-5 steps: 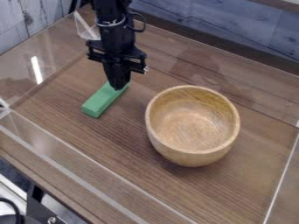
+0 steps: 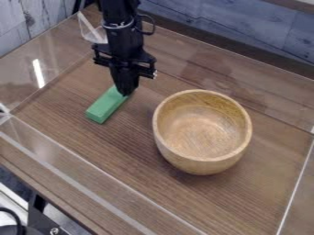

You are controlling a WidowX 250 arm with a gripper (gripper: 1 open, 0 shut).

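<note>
A green rectangular block (image 2: 106, 107) lies on the wooden table, left of a large tan bowl (image 2: 201, 131). The black gripper (image 2: 123, 75) hangs over the upper end of the block. Its fingertips are small and dark in this view, and I cannot tell how far apart they are or whether they touch the block.
The bowl takes up the middle right of the table. Bare wooden table (image 2: 110, 174) lies free in the front and at the left. Cables and a dark fitting sit at the lower left edge.
</note>
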